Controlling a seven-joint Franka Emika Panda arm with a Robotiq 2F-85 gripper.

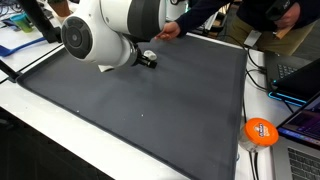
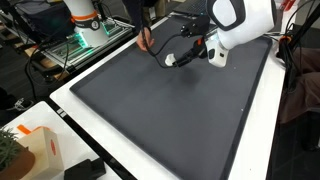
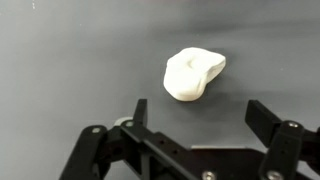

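A small, smooth white lump [image 3: 194,73] lies on the dark grey table mat, ahead of my fingertips in the wrist view. My gripper is open, its two black fingers set wide apart with nothing between them. From exterior view 1, the white lump [image 1: 150,55] shows just beside the gripper [image 1: 146,63], low over the far part of the mat. Exterior view 2 has the lump [image 2: 170,59] left of the gripper [image 2: 190,54]. The fingers are too small in both exterior views to tell their gap.
A person's hand [image 1: 170,30] is close to the lump, at the mat's far side. The grey mat [image 1: 160,115] is bare toward the front. An orange-lidded jar [image 1: 260,132] and laptops [image 1: 292,82] stand to the right.
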